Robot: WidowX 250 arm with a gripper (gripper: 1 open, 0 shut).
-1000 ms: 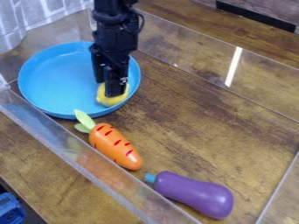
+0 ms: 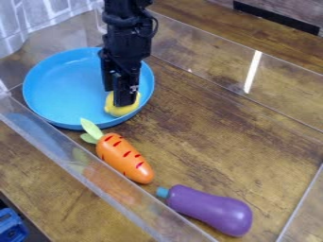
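Note:
My black gripper reaches down from the top of the camera view into a blue plate. It is shut on a yellow object at the plate's right side, whose upper part is hidden by the fingers. An orange toy carrot with pale green leaves lies in front of the plate. A purple toy eggplant lies at the lower right.
The wooden table is clear to the right of the plate. Clear plastic walls run along the near left. A small blue item shows at the bottom left corner.

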